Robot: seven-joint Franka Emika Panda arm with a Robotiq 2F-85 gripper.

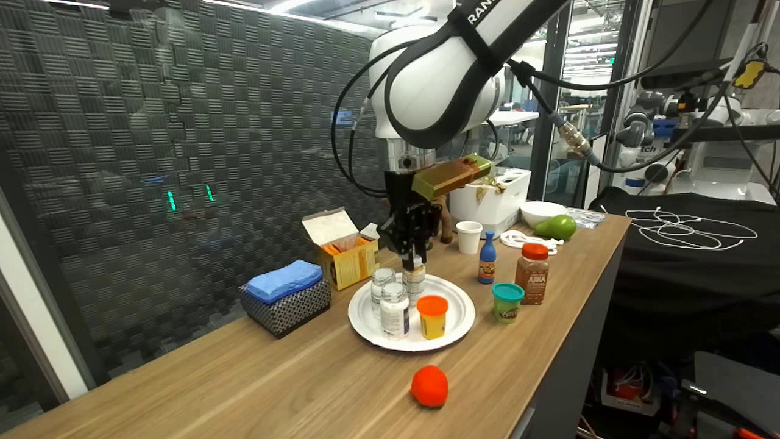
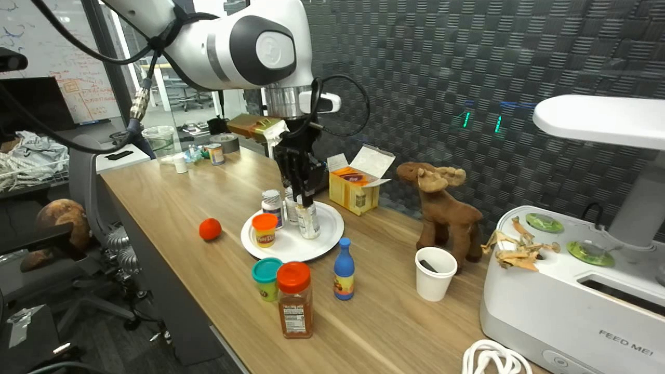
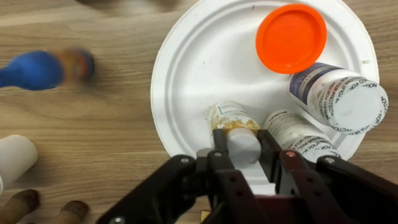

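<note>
My gripper is shut on the white cap of a small stained bottle, which stands on the white plate. In exterior view 2 this bottle is on the plate's side nearer the blue bottle, under my fingers. Two white pill bottles share the plate: one with a purple label and one close beside my fingers. A Play-Doh tub with an orange lid sits there too. Whether the held bottle's base touches the plate is hard to tell.
Near the plate stand a blue bottle, a teal-lidded tub, a red-capped spice jar and a white cup. A yellow box and a toy moose stand behind. A red ball lies in front, with bare table to its left.
</note>
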